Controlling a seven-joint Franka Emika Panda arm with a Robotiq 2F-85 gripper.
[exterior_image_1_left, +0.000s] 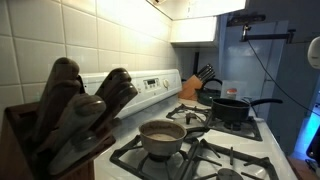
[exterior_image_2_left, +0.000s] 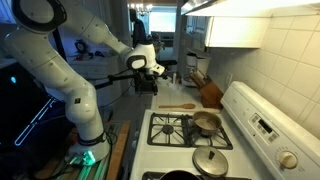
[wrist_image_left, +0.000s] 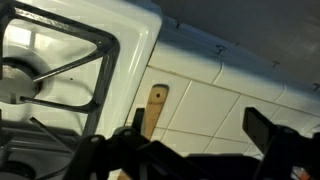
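In the wrist view my gripper is open, its dark fingers wide apart and nothing between them. Below it, a wooden utensil handle (wrist_image_left: 156, 108) lies on the white tiled counter (wrist_image_left: 205, 105). The whole wooden spoon (exterior_image_2_left: 176, 106) shows on that counter beyond the stove in the second exterior view. A pot (exterior_image_1_left: 162, 137) stands on the near burners of the white stove in the first exterior view, and a black pan (exterior_image_1_left: 231, 108) stands farther along. Only a pale edge of my arm (exterior_image_1_left: 314, 52) enters that view at the right.
Black burner grates (wrist_image_left: 101, 70) border the counter on the left of the wrist view. A lid (exterior_image_2_left: 210, 160) rests on the stove. Wooden-handled knives in a block (exterior_image_1_left: 85, 110) crowd the near left of the first exterior view. Tiled wall (exterior_image_2_left: 285, 65) backs the stove.
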